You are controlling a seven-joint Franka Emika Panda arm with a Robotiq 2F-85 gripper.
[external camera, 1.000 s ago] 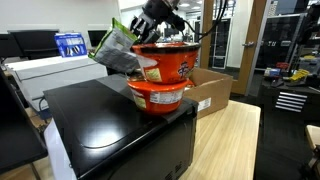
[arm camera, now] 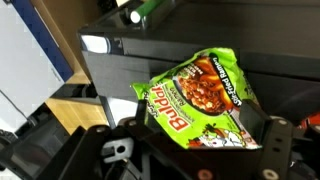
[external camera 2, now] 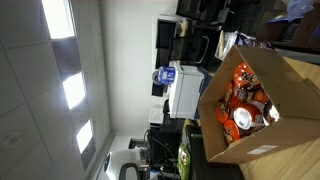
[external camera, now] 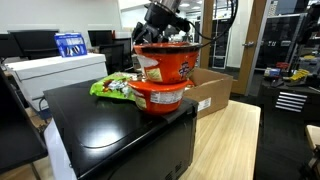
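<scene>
A green Buldak noodle packet (external camera: 112,87) lies on the black box top (external camera: 90,125), behind the stacked red bowls (external camera: 165,65). In the wrist view the packet (arm camera: 203,98) shows its red-and-brown food picture, seen beyond my gripper. My fingers stand apart on either side of the packet's lower part. The gripper (external camera: 145,33) is above and behind the bowls in exterior view 1, clear of the packet, and partly hidden by them. A small green piece of the packet (external camera 2: 183,157) shows at the bottom of exterior view 2.
An open cardboard box (external camera 2: 270,90) holds several red cups and packets. In exterior view 1 its side (external camera: 212,95) stands beyond the red bowls. A white box with a blue pack (external camera: 70,45) is at the back. The near part of the black top is bare.
The packet hung from my gripper before. Now it lies flat on the black top, and the gripper is apart from it.
</scene>
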